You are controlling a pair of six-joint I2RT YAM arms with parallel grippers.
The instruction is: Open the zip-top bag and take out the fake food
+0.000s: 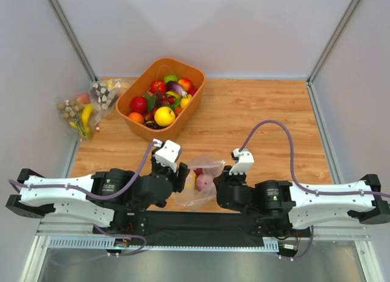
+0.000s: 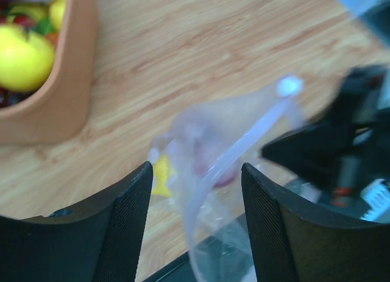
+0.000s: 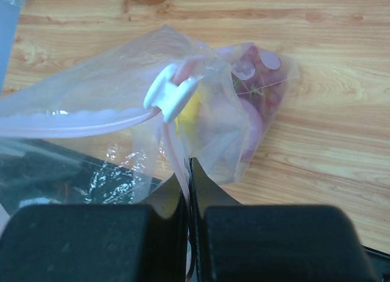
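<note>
Near the table's front edge stands the clear zip top bag (image 1: 210,164), with a pink round food piece (image 1: 203,183), a yellow piece (image 2: 161,174) and a dark red bunch (image 3: 261,81) inside. A white slider (image 3: 171,93) sits on its zip strip. My right gripper is shut, the bag's edge strip running down between its fingertips. In the left wrist view, my left gripper is open; part of the bag and its strip show in the gap, not gripped. Whether the bag's mouth is parted is hard to tell.
An orange bin (image 1: 130,99) full of fake fruit and vegetables stands behind and left of the bag. Two filled clear bags, one with a banana (image 1: 86,116), lie at the far left. The right side of the table is bare.
</note>
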